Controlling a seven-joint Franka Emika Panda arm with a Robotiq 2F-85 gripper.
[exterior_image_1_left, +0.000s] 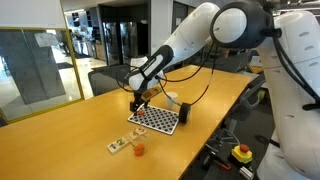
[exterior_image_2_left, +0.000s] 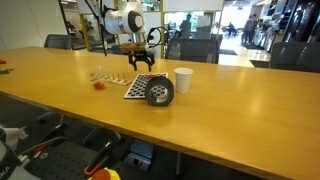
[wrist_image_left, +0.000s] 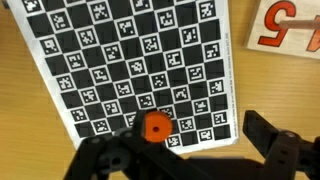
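Note:
My gripper is open above a checkered marker board (wrist_image_left: 128, 72), its fingers spread wide with nothing held. On the board, near its lower edge, lies a round orange-red object (wrist_image_left: 156, 126); it shows just beside the left finger (wrist_image_left: 120, 158) in the wrist view. Exterior view 1 has the gripper (exterior_image_1_left: 140, 101) over the board (exterior_image_1_left: 160, 119), with the orange object (exterior_image_1_left: 141, 112) below. Beside the board is a wooden piece with orange-red shapes (wrist_image_left: 287, 28). Height above the board is hard to judge.
A second red-orange object (exterior_image_1_left: 139, 150) and a light wooden block with pegs (exterior_image_1_left: 127, 141) lie in front of the board. To its right are a black wheel (exterior_image_2_left: 160, 90) and a white cup (exterior_image_2_left: 183, 78). The table's left half (exterior_image_1_left: 50, 140) is clear.

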